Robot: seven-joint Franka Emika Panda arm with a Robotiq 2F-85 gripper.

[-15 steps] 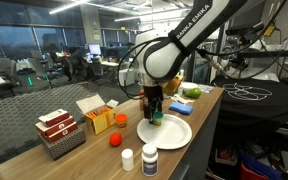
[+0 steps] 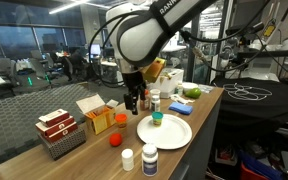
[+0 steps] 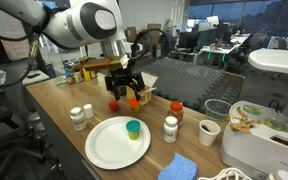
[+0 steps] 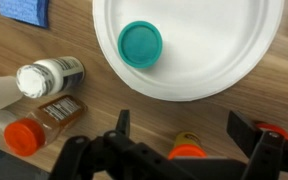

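Note:
A teal cup [image 2: 157,118] stands on the round white plate [image 2: 172,135]; from above, the wrist view shows the cup [image 4: 140,44] near the plate's rim. My gripper [image 3: 122,93] hangs above the table beside the plate, pointing down, with nothing in it. In the wrist view its fingers [image 4: 119,148] are spread wide. An orange cup [image 4: 187,147] lies below, within the gap between them, and a red round object [image 4: 272,131] is partly hidden by the right finger.
Bottles [image 4: 52,76] and a blue cloth [image 3: 184,168] lie past the plate. White containers [image 2: 128,160] stand near the table's front edge. Boxes [image 2: 60,132] are at the left, and a white machine [image 3: 264,135] stands at the side.
My gripper has risen from the teal cup and moved left, away from the plate. The cup remains on the plate.

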